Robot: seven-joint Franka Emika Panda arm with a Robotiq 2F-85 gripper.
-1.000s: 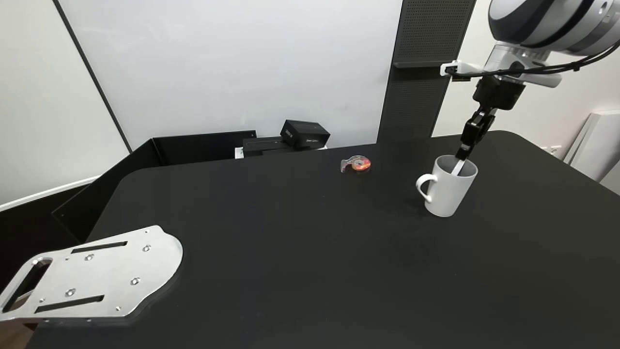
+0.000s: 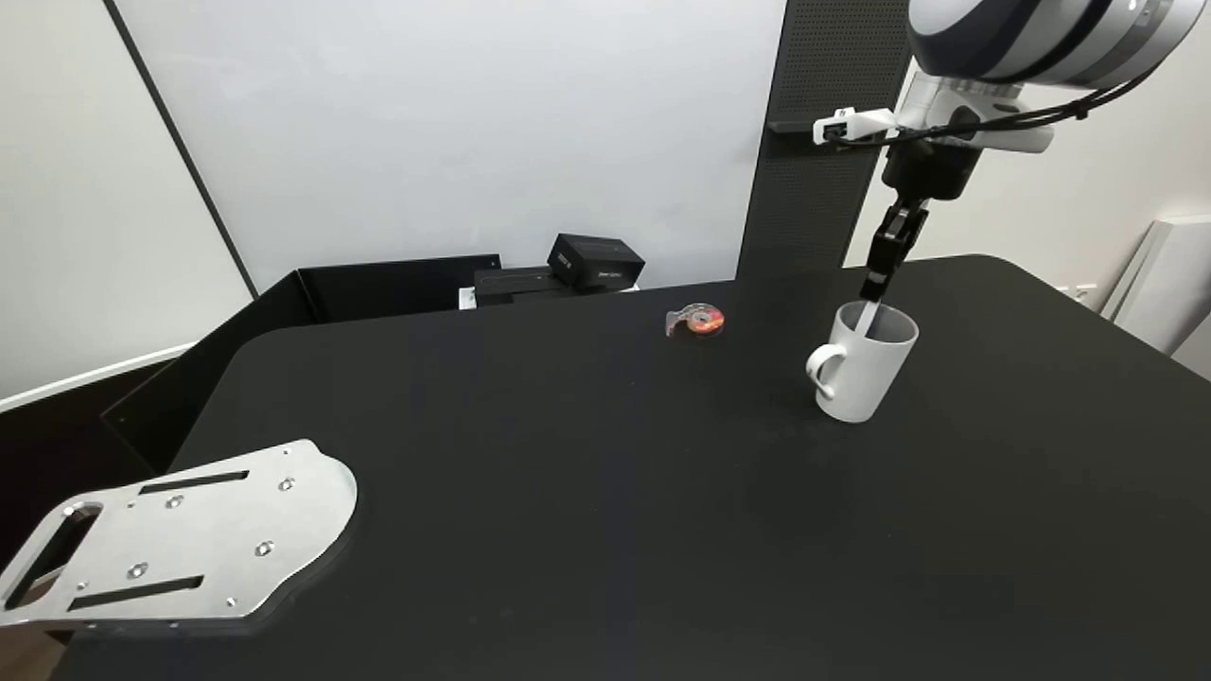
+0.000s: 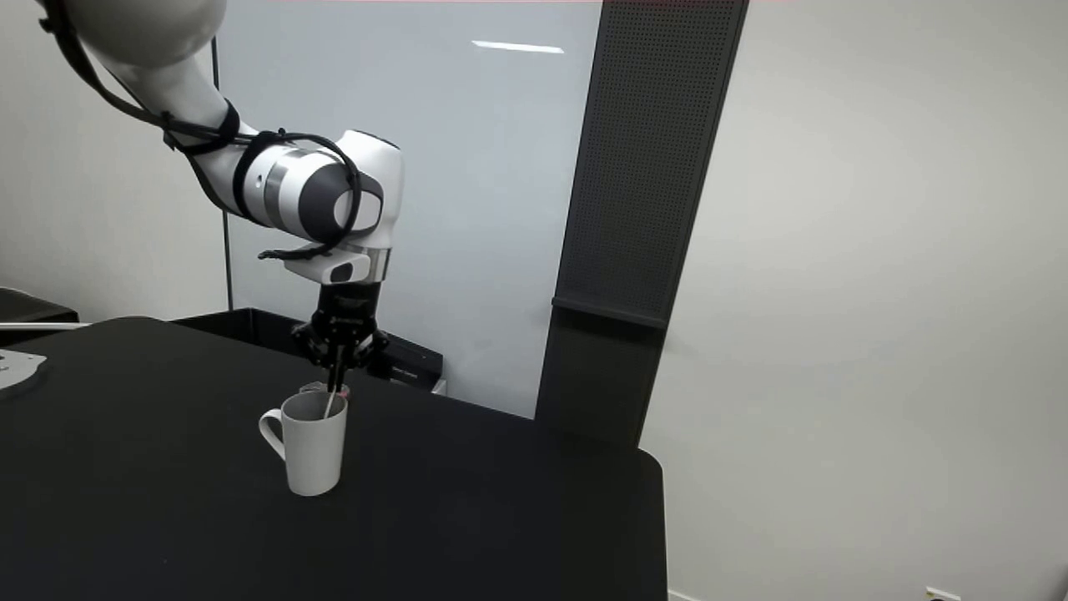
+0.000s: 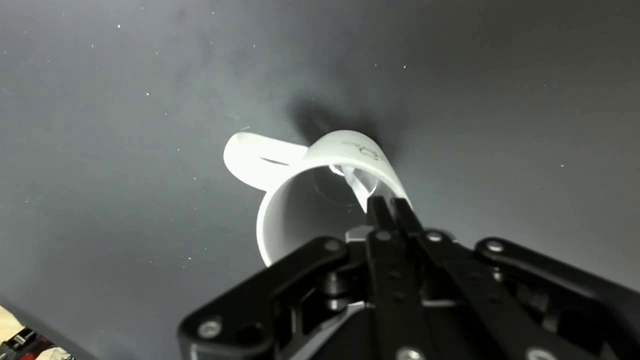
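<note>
A white mug [image 2: 865,375] stands upright on the black table, its handle pointing left in exterior view 1. In the wrist view the mug [image 4: 282,216] is seen from above, partly covered by my fingers. My gripper [image 2: 871,297] points down at the mug's mouth, shut on a thin white stick, perhaps a spoon [image 2: 866,320]. The stick's lower part reaches into the mug, and in the wrist view the stick [image 4: 358,187] slants toward the bottom. From the other side, my gripper [image 3: 335,389] is just over the rim of the mug [image 3: 314,451].
A clear tape dispenser with orange tape [image 2: 694,320] lies near the table's back edge. At the front left is a flat silver metal plate [image 2: 216,528]. A black box [image 2: 596,262] sits behind the table. Bare table surrounds the mug.
My gripper has moved left in exterior view 1 with the stick still in it. The mug has shifted slightly left too, and the stick's slant inside it has changed.
</note>
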